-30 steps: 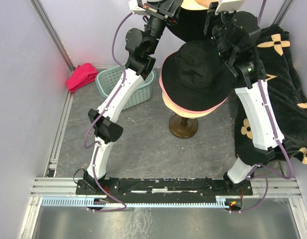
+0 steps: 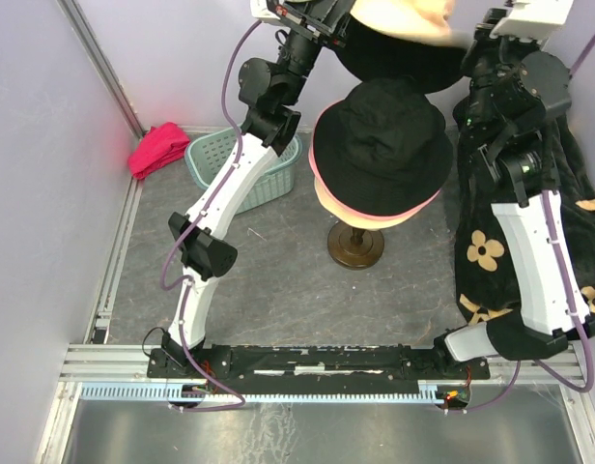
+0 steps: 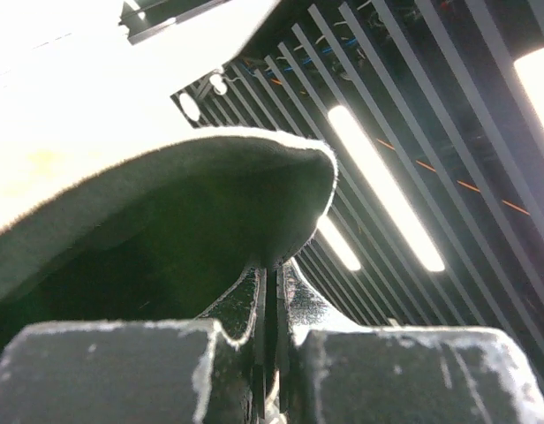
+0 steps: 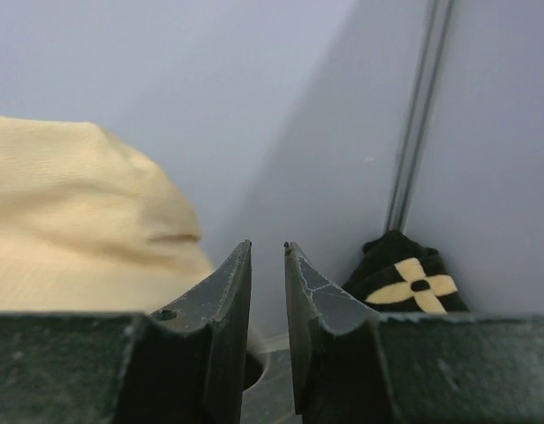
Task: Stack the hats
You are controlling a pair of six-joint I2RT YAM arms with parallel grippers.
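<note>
On a brown stand (image 2: 355, 246), a black hat (image 2: 386, 145) sits over a pink and cream brim (image 2: 354, 215). Above and behind it hangs another hat (image 2: 409, 17), cream outside and black underneath, partly cut off by the top view's upper edge. My left gripper is shut on this upper hat's brim, whose dark underside (image 3: 179, 225) fills much of the left wrist view. To the hat's right, my right gripper is open a little, with nothing between its fingers. The blurred cream hat (image 4: 86, 221) lies left of them.
A pale green basket (image 2: 264, 184) stands behind the left arm, with a red cloth (image 2: 159, 149) beside it. A dark blanket with tan flowers (image 2: 568, 203) lies at the right, partly behind the right arm. The grey floor left of the stand is clear.
My right gripper has moved right, away from the upper hat, whose cream right part is now blurred and reaches farther right. The left arm and the stand's hats have hardly moved.
</note>
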